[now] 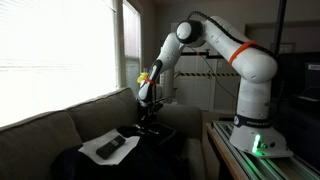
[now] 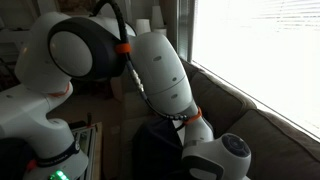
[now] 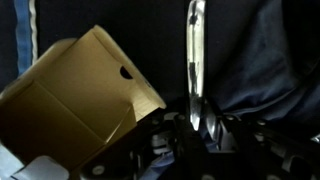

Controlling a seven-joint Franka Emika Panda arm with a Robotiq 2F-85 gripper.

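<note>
A long, narrow, shiny silver-white object (image 3: 196,55) stretches away from my gripper in the wrist view. My gripper is shut on its near end; what the object is cannot be made out. Beside it on the left, an open brown cardboard box (image 3: 45,95) lies over dark cloth (image 3: 160,30). In exterior view 1, the gripper (image 1: 148,108) hangs low at the far end of the sofa, too small and dark to show the held object. The arm's own wrist hides the fingers in exterior view 2.
A grey sofa (image 1: 95,118) runs below the bright window, its backrest close to the arm. On the dark cloth nearer the camera lies a pale flat item (image 1: 110,150) with a dark patch. A wooden table edge (image 1: 228,152) borders the right side.
</note>
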